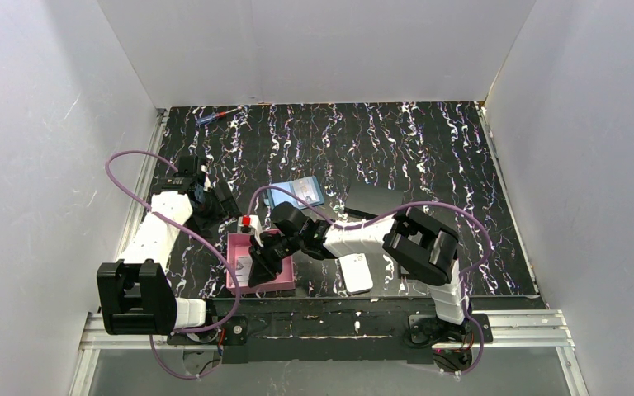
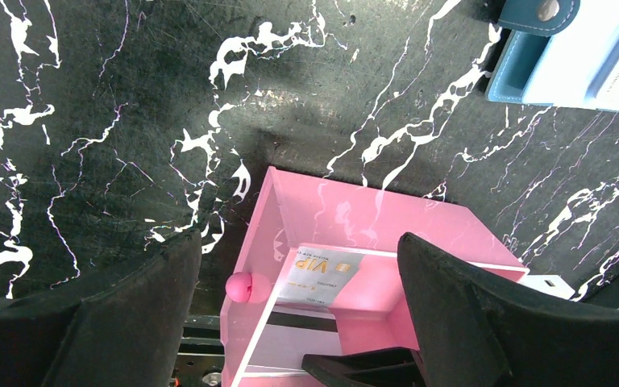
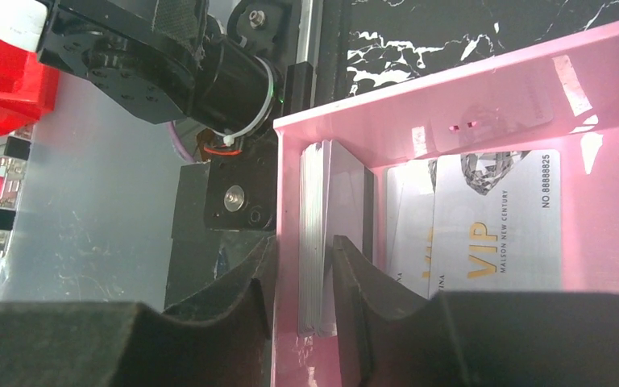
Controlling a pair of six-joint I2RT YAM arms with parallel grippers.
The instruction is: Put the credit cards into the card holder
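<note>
The blue card holder [image 1: 295, 192] lies opened out on the table; its corner shows in the left wrist view. A pink box [image 1: 276, 286] stands at the front left. In the right wrist view, a stack of cards [image 3: 313, 234] stands on edge against the box's left wall, with VIP cards [image 3: 496, 218] lying flat beside it. My right gripper straddles that wall and the stack, one finger outside and the other against the cards' inner side; whether it grips cannot be told. My left gripper is open beside the box, off its back left corner, its fingers wide apart.
A black flat panel [image 1: 373, 200] and a white block [image 1: 355, 273] lie right of the box. A screwdriver [image 1: 217, 116] rests at the back left. The rear of the table is mostly clear.
</note>
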